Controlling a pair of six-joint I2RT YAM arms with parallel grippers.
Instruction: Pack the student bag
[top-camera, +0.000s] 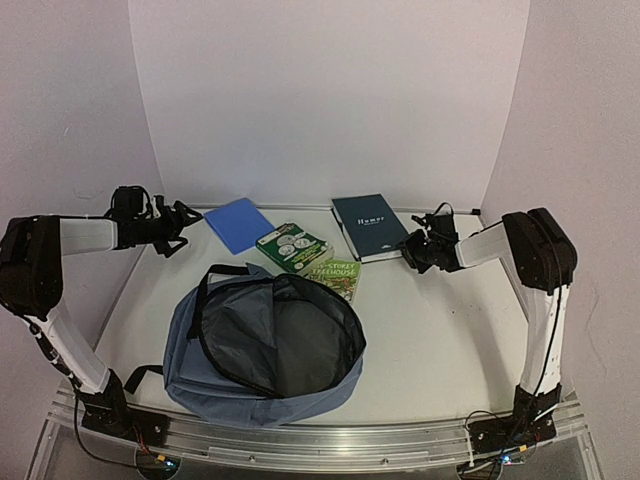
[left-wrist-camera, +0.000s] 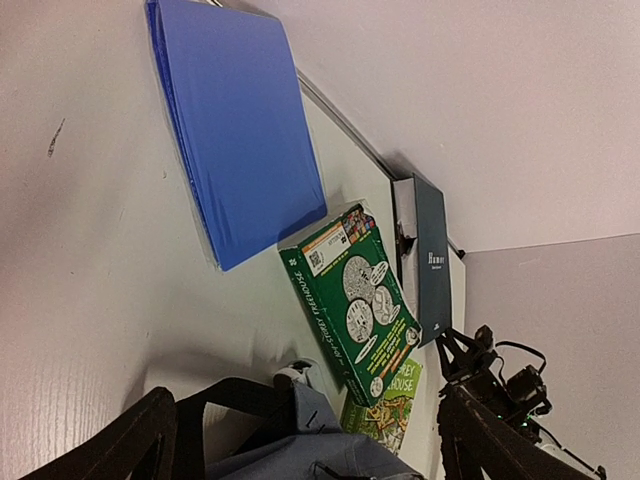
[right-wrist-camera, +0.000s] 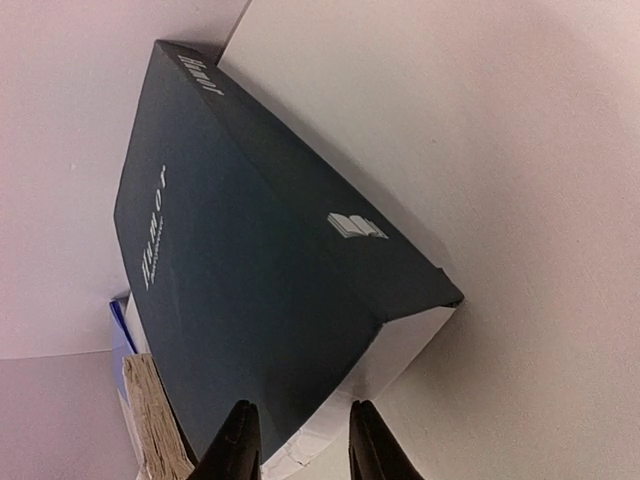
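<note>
The blue-grey backpack (top-camera: 265, 345) lies with its main compartment unzipped, showing an empty-looking grey lining. Behind it are a blue folder (top-camera: 238, 225), a green book (top-camera: 294, 248) and a smaller Treehouse book (top-camera: 340, 275), which the green one partly overlaps. A thick dark Humor book (top-camera: 368, 227) lies at the back. My left gripper (top-camera: 190, 229) hangs left of the folder, wide open and empty. By the Humor book's near right corner is my right gripper (top-camera: 408, 250); in the right wrist view its fingertips (right-wrist-camera: 240, 412) stand apart, with the book's pale page edge (right-wrist-camera: 385, 355) beyond them.
A backpack strap (top-camera: 143, 377) trails onto the table on the left. The right front of the table (top-camera: 430, 350) is bare. Walls close in the back (top-camera: 330, 100) and both sides, and a metal rail (top-camera: 320, 452) runs along the front.
</note>
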